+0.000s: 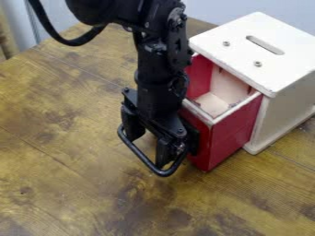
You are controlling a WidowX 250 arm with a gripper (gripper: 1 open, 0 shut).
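Observation:
My black gripper (157,138) points down in the middle of the view, low over the wooden table, in front of the red drawer (227,138) of a white wooden box (271,64). The drawer stands pulled out, and a pale interior shows inside it. The gripper's fingers and whatever may be between them are hidden behind its own black body and bar, so their state does not show.
The wooden table (68,175) is clear on the left and in the foreground. A pale wall runs along the back, with a wooden edge at the far upper left.

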